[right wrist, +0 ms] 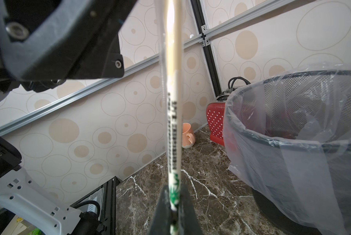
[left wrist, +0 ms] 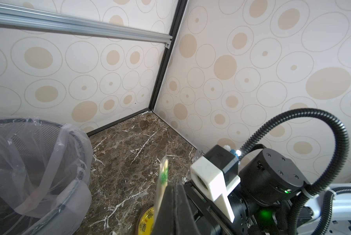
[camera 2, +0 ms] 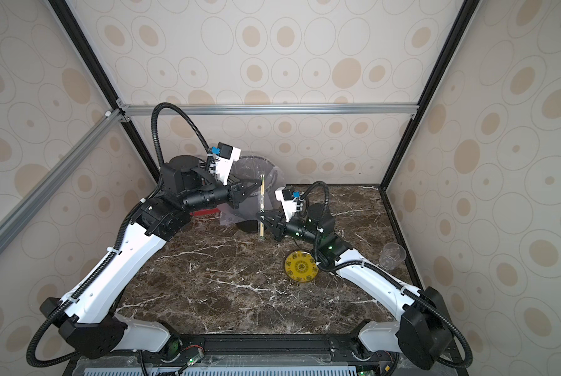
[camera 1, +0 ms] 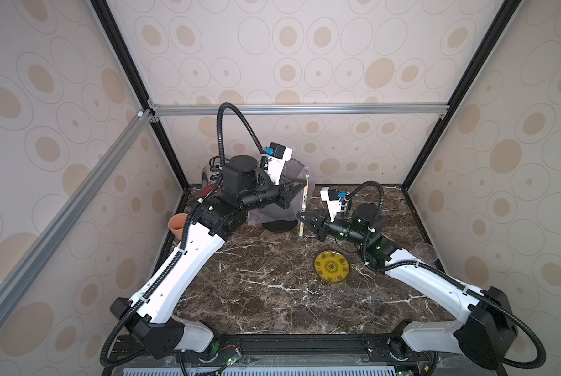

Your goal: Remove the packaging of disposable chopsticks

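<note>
A pair of chopsticks (right wrist: 174, 129) in a clear, printed sleeve stands nearly upright above the table. My right gripper (camera 1: 299, 215) is shut on its lower part, where green print shows between the fingers. Close to the upper end is my left gripper (camera 1: 305, 183), shut, with nothing visible between its fingers. In the left wrist view, the tip of the package (left wrist: 162, 176) rises just left of those fingers; whether they touch it I cannot tell. Clear film (right wrist: 162, 51) still surrounds the upper sticks in the right wrist view.
A mesh bin with a translucent liner (right wrist: 261, 172) stands behind the left gripper. A yellow patterned plate (camera 1: 332, 266) lies below the right gripper. An orange cup (camera 1: 177, 224) is far left, a clear cup (camera 2: 392, 255) far right. The front table is bare.
</note>
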